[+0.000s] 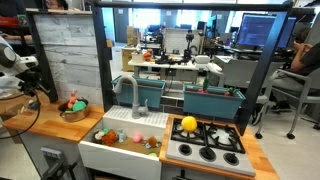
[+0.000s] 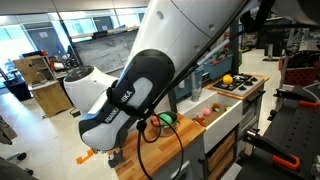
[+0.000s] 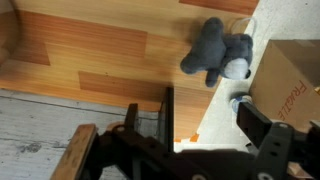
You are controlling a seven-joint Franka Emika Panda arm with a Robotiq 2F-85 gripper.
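Observation:
A grey plush toy [image 3: 208,46] with a paler patch lies on the wooden counter [image 3: 100,45], near its edge in the wrist view. My gripper stands open above the counter, its dark fingers wide apart and nothing between them. The toy is ahead of the fingers, apart from them. In exterior view 1, the white arm [image 1: 12,60] reaches in at the far left, raised above the counter. The same arm [image 2: 150,65] fills the middle of exterior view 2, where I cannot make out the fingertips clearly.
A cardboard box [image 3: 292,88] stands beyond the counter's edge. A bowl of toy produce [image 1: 74,114] sits between the arm and the sink [image 1: 120,157], which holds several colourful items. Farther right is a stove [image 1: 208,148] with a yellow ball [image 1: 189,123]. A plank wall [image 1: 75,50] backs the counter.

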